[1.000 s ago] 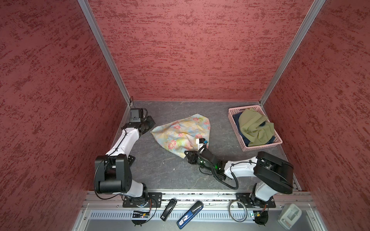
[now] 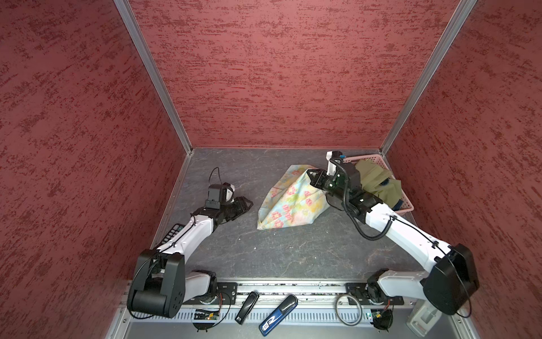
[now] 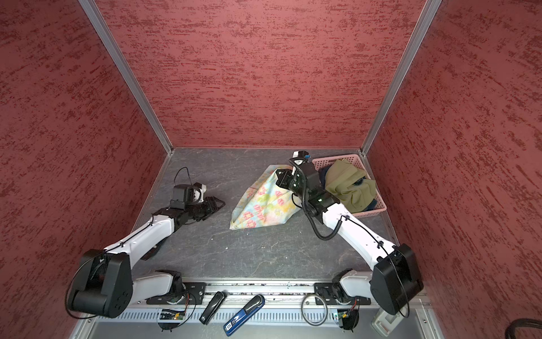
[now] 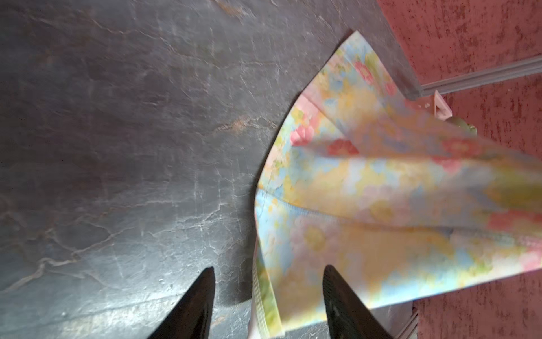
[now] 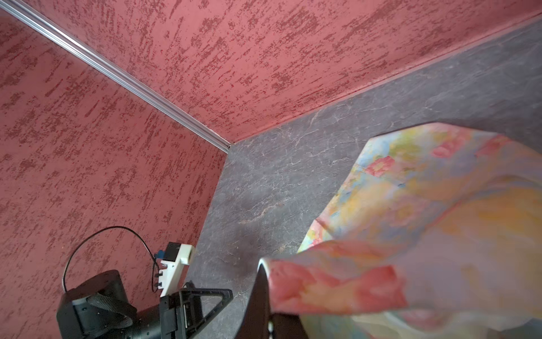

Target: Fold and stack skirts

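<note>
A floral skirt (image 2: 290, 200) in yellow, pink and pale blue hangs partly lifted over the middle of the table. My right gripper (image 2: 312, 176) is shut on its upper edge; in the right wrist view the cloth (image 5: 361, 282) runs from the fingertips off to the right. Below, the skirt trails in a slanted drape, its lower left corner near the table. To its left, my left gripper (image 2: 248, 204) stands open and apart from the cloth. In the left wrist view a skirt edge (image 4: 265, 299) shows beyond the gap between the fingers.
At the right, a pink basket (image 3: 379, 199) holds an olive garment (image 3: 350, 183) and dark blue cloth; my right arm partly covers it in the top left view. Bare table (image 2: 271, 254) lies in front of the skirt and at the back left.
My right gripper has carried the skirt edge back and to the right, dragging the cloth rightward and raising it. The left arm has moved right and somewhat forward.
</note>
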